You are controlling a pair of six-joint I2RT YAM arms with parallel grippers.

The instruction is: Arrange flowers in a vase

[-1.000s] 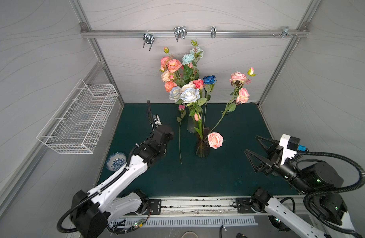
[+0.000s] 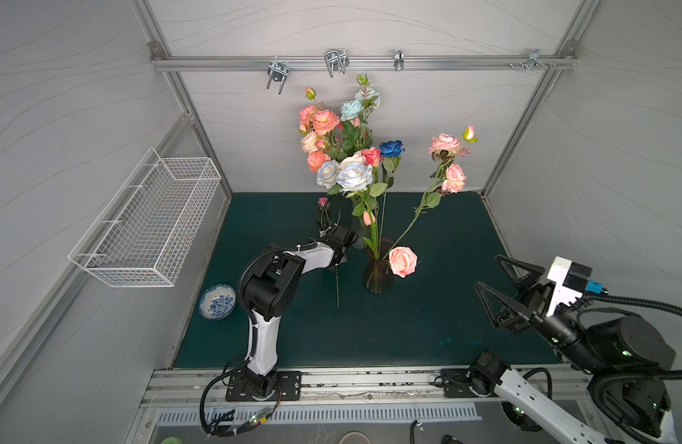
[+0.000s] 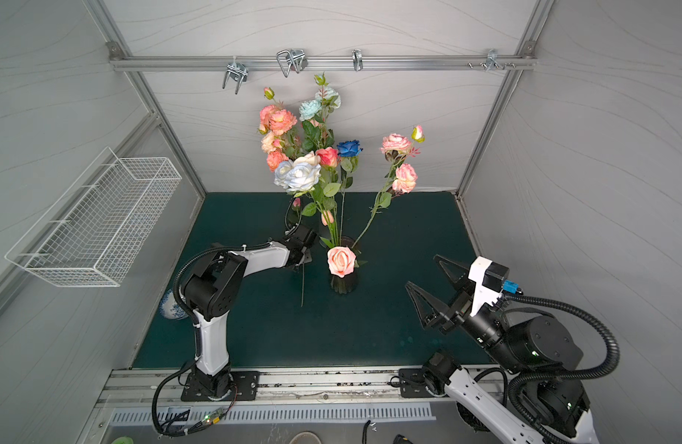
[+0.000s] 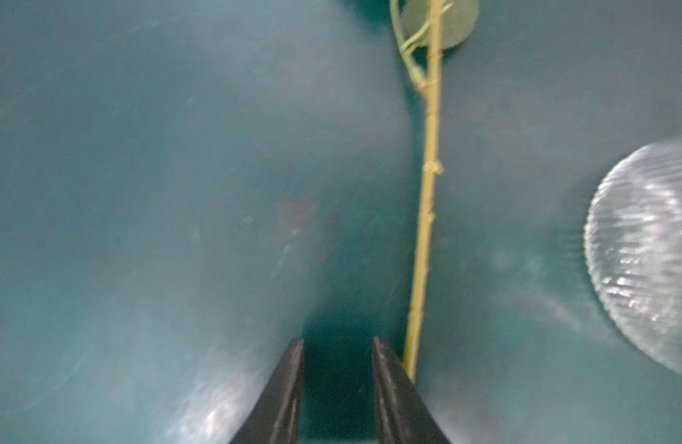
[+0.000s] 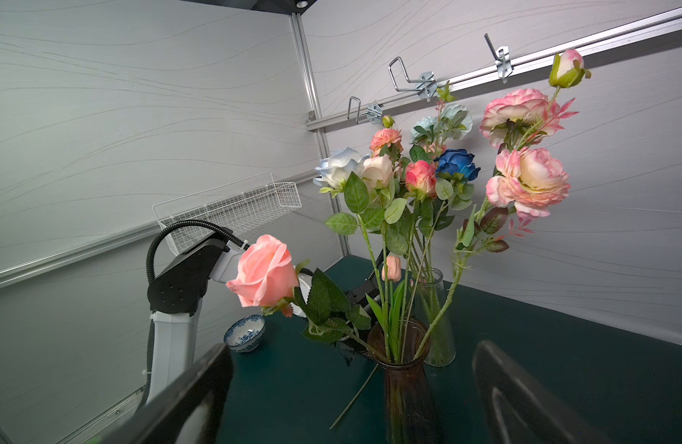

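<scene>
A thin-stemmed flower lies on the dark green table, its pink bud (image 2: 322,201) and lower stem (image 2: 338,292) showing on either side of my left gripper, which is down over it. In the left wrist view the stem (image 4: 424,222) runs down to the right-hand finger and disappears behind it. The fingertips are a narrow gap apart; whether they clasp the stem is hidden. A brown vase (image 2: 378,279) holds several flowers, among them a peach rose (image 2: 402,261) leaning forward. Over at the right, my right gripper (image 2: 487,272) is open and empty.
Behind the brown vase stands a clear glass vase (image 5: 441,329), close to my left gripper on its right side. A blue-and-white bowl (image 2: 217,302) sits at the left edge. The front right of the table is clear; a wire basket (image 2: 144,222) hangs at left.
My left arm has swung in from the left, bringing its gripper down onto the lying flower. The bud has shifted left. My right gripper has moved slightly to the right and down, staying open.
</scene>
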